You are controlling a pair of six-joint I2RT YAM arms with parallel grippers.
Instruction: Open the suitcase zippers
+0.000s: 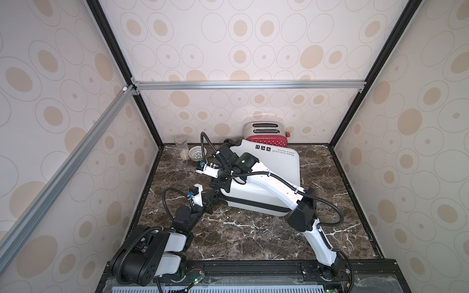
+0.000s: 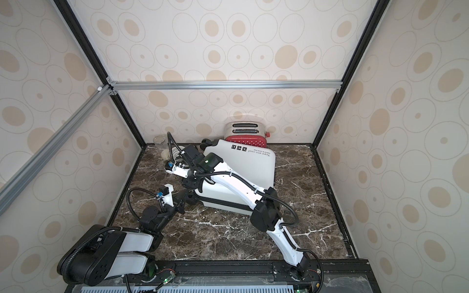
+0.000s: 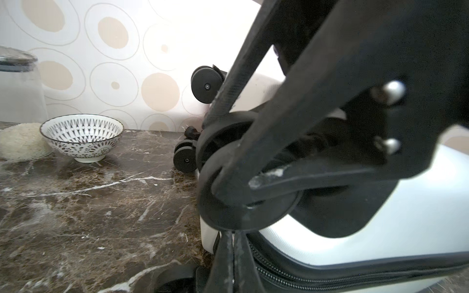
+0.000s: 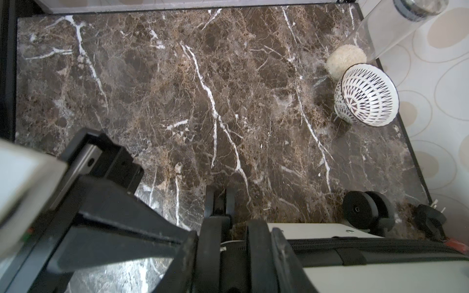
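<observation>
A white suitcase (image 1: pixel 266 188) lies flat on the dark marble table, a black zipper strip (image 3: pixel 317 283) running round its side. At its left end, in the right wrist view, my right gripper straddles the dark edge of the case, shut with black material between its fingers; whether a zipper pull is there cannot be told. My left gripper is shut at the suitcase's near corner by the zipper, nothing visible between its fingertips. Right gripper linkage covers much of the lid in the left wrist view.
Suitcase wheels (image 3: pixel 185 157) stick out from its left end. Beyond them stand a patterned bowl (image 4: pixel 369 95) and a glass jar (image 1: pixel 181 144). A red toaster (image 1: pixel 266 134) stands behind the suitcase. Bare table lies to the front and left.
</observation>
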